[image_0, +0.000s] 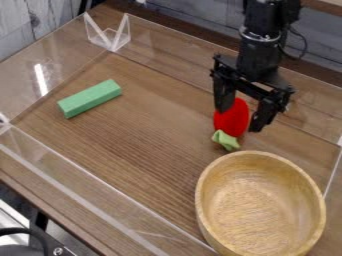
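My black gripper (245, 105) hangs over the upper right of the wooden table, open, its fingers on either side of a red object (233, 122) with a green tip (225, 141); whether they touch it I cannot tell. Below it lies a large empty tan bowl (257, 205).
A green block (90, 98) lies at the left. A clear wire-like or plastic item (110, 32) stands at the back left. The middle and lower left of the table (120, 170) are bare.
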